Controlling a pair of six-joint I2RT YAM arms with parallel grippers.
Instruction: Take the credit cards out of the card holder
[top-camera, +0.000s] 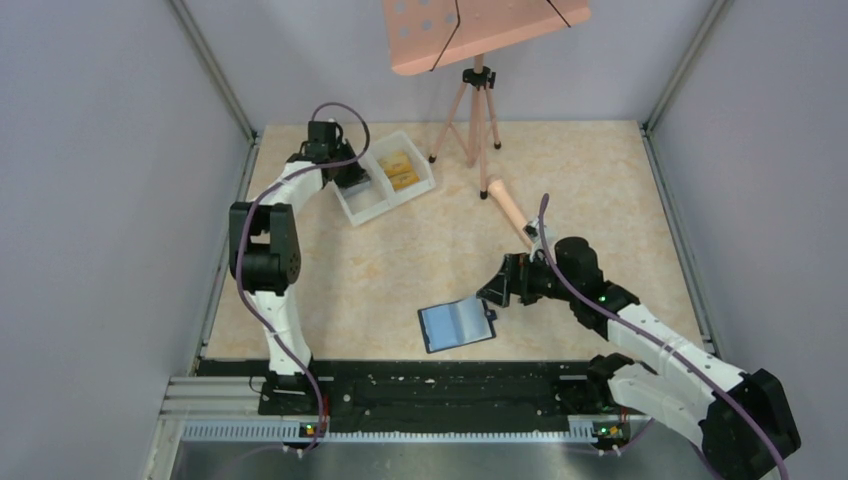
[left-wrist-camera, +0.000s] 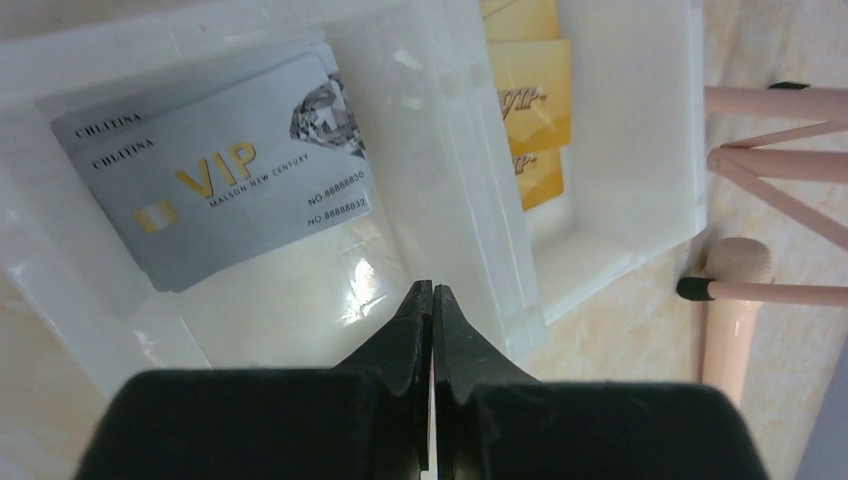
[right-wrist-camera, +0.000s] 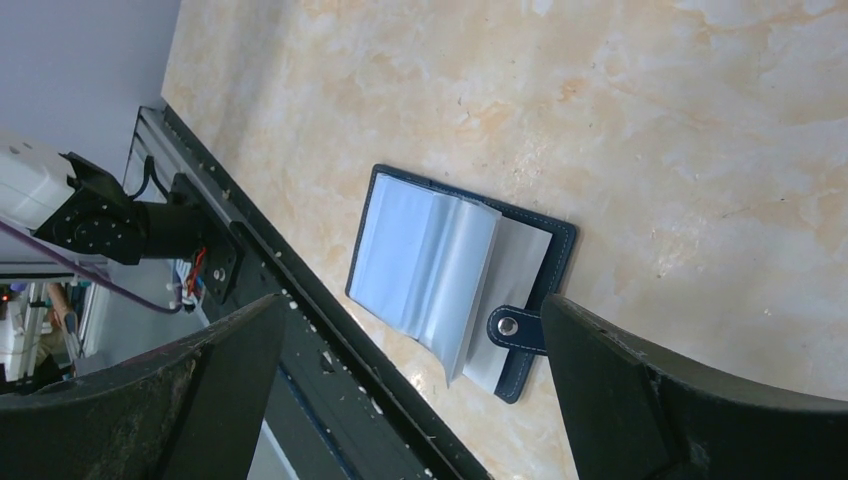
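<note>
The card holder (right-wrist-camera: 392, 240) lies open on the table below my right gripper, showing clear bluish sleeves and a dark stitched border with a snap strap (right-wrist-camera: 517, 331). That gripper is open, its fingers either side of the holder in view, nothing between them. I see no card in the sleeves. My left gripper is shut, nothing visible between its fingertips, over the left compartment of a white box (top-camera: 370, 212). Two overlapping silver VIP cards (left-wrist-camera: 235, 165) lie flat in that compartment. Several gold cards (left-wrist-camera: 530, 95) lie in the other.
A wall (left-wrist-camera: 465, 180) divides the box's two compartments. Just right of the box stands a pink tripod (top-camera: 478, 115), with a pink rod-like object (top-camera: 508, 205) lying near its foot. The middle of the table is bare.
</note>
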